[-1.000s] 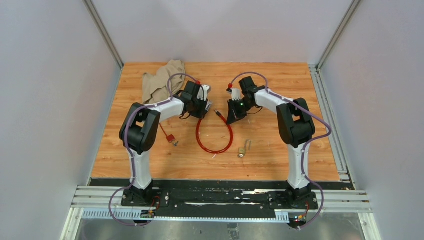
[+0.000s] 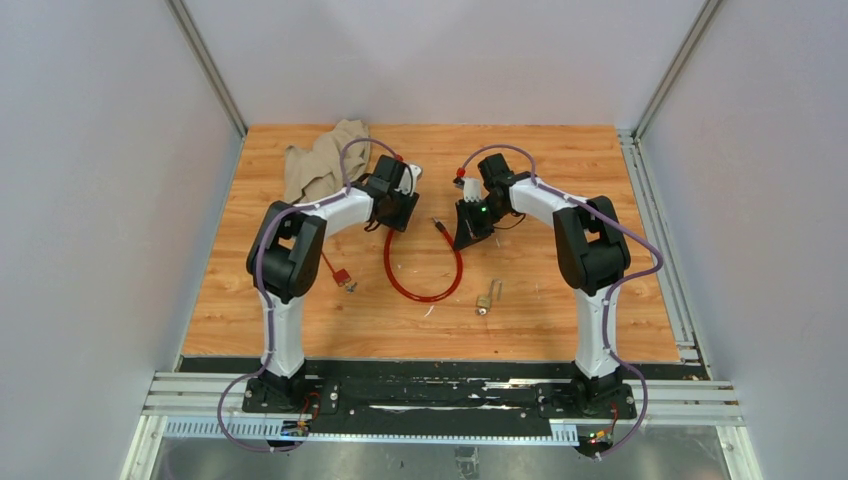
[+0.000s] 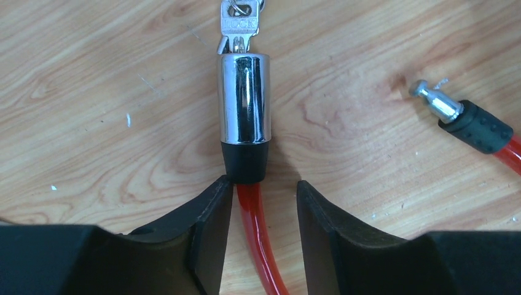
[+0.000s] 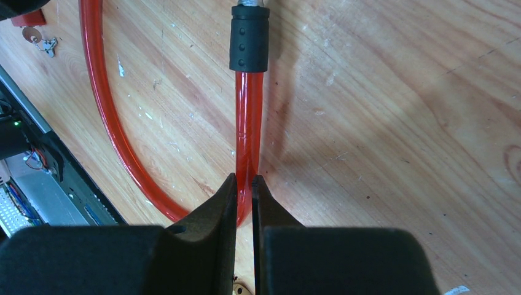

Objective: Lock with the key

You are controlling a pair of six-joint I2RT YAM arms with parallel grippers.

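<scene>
A red cable lock [image 2: 424, 297] lies in a U on the wood table. Its chrome lock cylinder [image 3: 244, 98], with a key [image 3: 239, 21] in it, sits beneath my left gripper, whose fingers stand apart around the black collar and red cable. The metal pin end [image 3: 437, 103] lies to the right in the left wrist view. My right gripper is shut on the red cable just behind that end's black sleeve [image 4: 249, 43].
A beige cloth [image 2: 314, 165] lies at the back left. A red padlock with keys [image 2: 341, 276] lies left of the cable, and a brass padlock [image 2: 484, 303] at front right. The back middle is clear.
My left gripper's fingertips have moved slightly back and left in the top view, and the left side of the cable loop has shifted left. The right arm stays in place.
</scene>
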